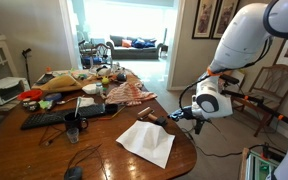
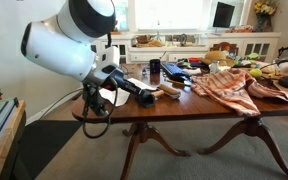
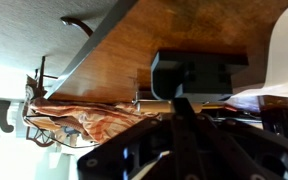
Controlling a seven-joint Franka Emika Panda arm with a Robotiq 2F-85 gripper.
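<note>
My gripper is shut, and nothing shows between its fingers in the wrist view. In the first exterior view the gripper [image 1: 164, 121] hangs low over the right edge of the wooden table, beside a white sheet [image 1: 147, 142]. The second exterior view has the gripper [image 2: 147, 97] at the table's near edge. Close to it lies a brown wooden-looking piece [image 2: 171, 92]; whether they touch I cannot tell.
A black mug [image 1: 73, 121], a keyboard [image 1: 49, 118] and cables lie on the left half. A pinkish cloth [image 2: 234, 88] and several mixed items crowd the far end. Bare tabletop shows at the front.
</note>
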